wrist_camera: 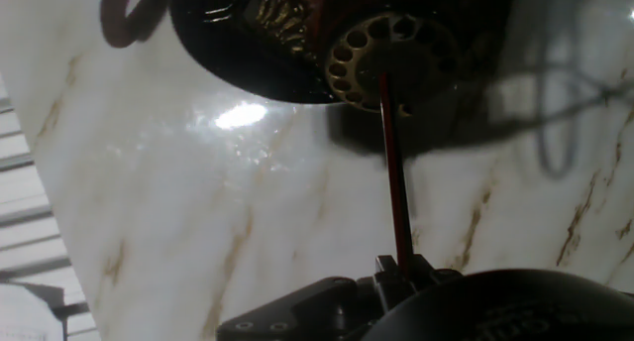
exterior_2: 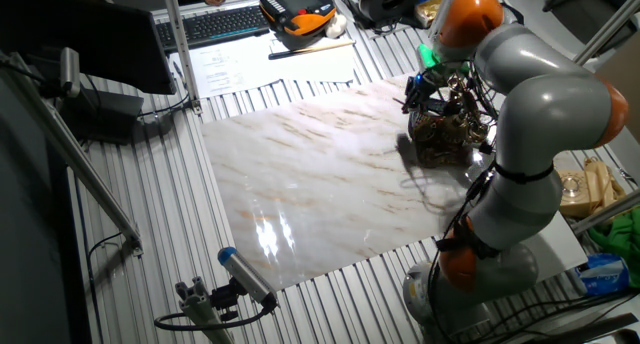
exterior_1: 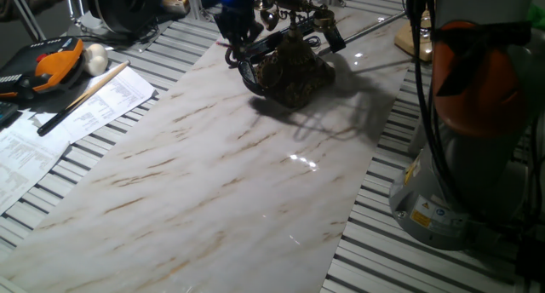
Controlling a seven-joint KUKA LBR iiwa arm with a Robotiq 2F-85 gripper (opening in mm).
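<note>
An antique-style rotary telephone (exterior_1: 295,71), dark with brass details, stands near the far end of the marble-patterned board. In the wrist view its round finger-hole dial (wrist_camera: 342,56) is at the top. My gripper is shut on a thin dark red stick (wrist_camera: 397,192), which points away from the fingers. The stick's far end overlaps the dial's lower part; whether it touches cannot be told. From the side, my gripper (exterior_1: 236,44) is dark against the telephone's left side. In the second exterior view, arm and cables partly cover the telephone (exterior_2: 445,139).
The marble-patterned board (exterior_1: 196,182) is clear in its middle and near part. To the left are papers (exterior_1: 111,97), a wooden stick (exterior_1: 83,98) and an orange-and-black device (exterior_1: 41,67). A blue-capped camera (exterior_2: 246,274) stands by the board's near edge.
</note>
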